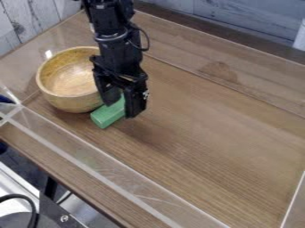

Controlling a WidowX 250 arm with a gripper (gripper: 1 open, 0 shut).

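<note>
My black gripper (119, 98) hangs low over a green rectangular block (107, 116) on the wooden table, its fingers open around the block's upper part and partly covering it. Whether they touch it I cannot tell. A round tan bowl (57, 78) sits just left of the block and the gripper.
The table (215, 134) is clear to the right and toward the front. A grey wall with a corner is at the back left, and a black cable (18, 200) lies at the bottom left.
</note>
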